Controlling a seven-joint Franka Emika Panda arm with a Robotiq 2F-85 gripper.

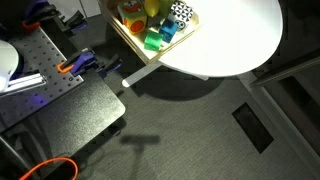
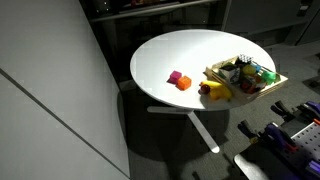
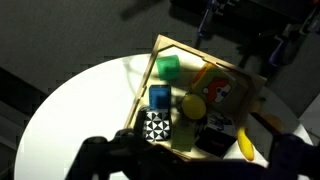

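Note:
A shallow wooden tray [image 3: 150, 78] sits on the round white table, full of small toys. Inside it, the wrist view shows a green block [image 3: 168, 68], a blue block [image 3: 159, 97], a black-and-white patterned block [image 3: 156, 125], a round yellow thing [image 3: 193, 107] and a multicoloured block [image 3: 217, 90]. A yellow banana-like toy [image 3: 245, 144] is at the tray's end. My gripper is open, its dark fingers wide apart and blurred. The tray lies beyond them. The gripper hangs above the tray of toys.
On the white table [image 2: 165, 60], an orange cube [image 2: 184, 83] and a magenta cube [image 2: 175, 76] lie outside the tray, near yellow toys [image 2: 216, 90]. The far part of the tabletop is clear. A dark robot base [image 1: 85, 105] stands beside the table.

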